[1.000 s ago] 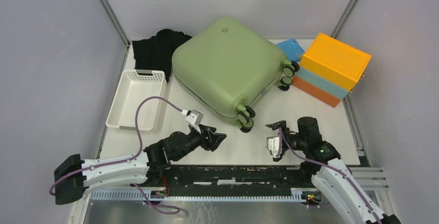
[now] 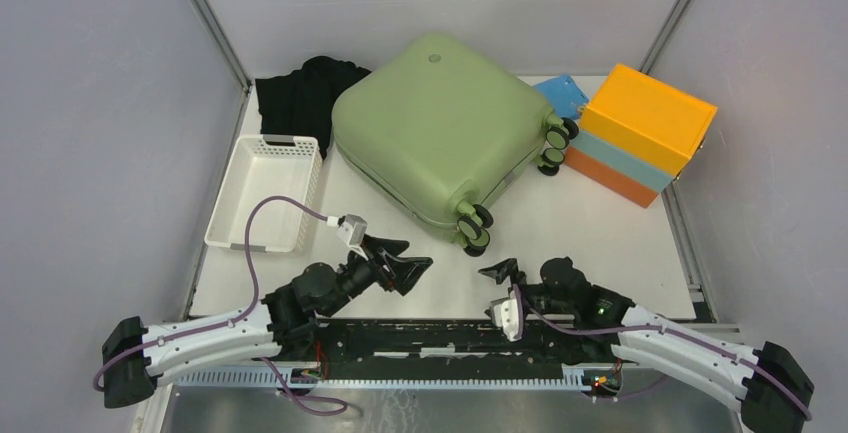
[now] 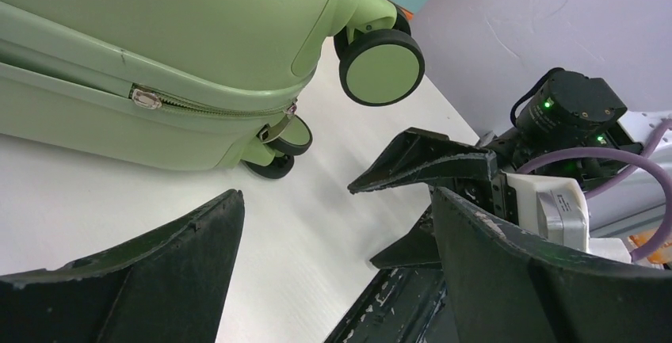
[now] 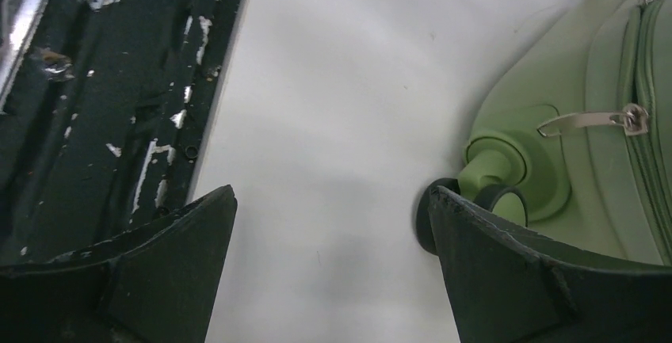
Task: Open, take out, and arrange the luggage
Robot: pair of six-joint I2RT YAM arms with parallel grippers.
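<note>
A large green suitcase (image 2: 435, 138) lies on its broad side on the white table (image 2: 590, 243), wheels to the right and front. Its zipper pull (image 4: 577, 121) shows beside a wheel. My left gripper (image 2: 405, 263) stands open, in front of the suitcase's front-left, with nothing between its fingers. My right gripper (image 2: 496, 293) is open near the table's front edge, in front of the front wheels, its fingers also empty.
A white basket (image 2: 215, 208) and black cloth (image 2: 290, 98) lie at the left. Stacked orange, teal and yellow boxes (image 2: 650, 118) and a blue item (image 2: 560, 91) are at the right back. Walls bound the sides.
My right arm has swung leftward and lower in the top view, toward the table's front middle. My left arm has shifted slightly left. The suitcase stays put.
</note>
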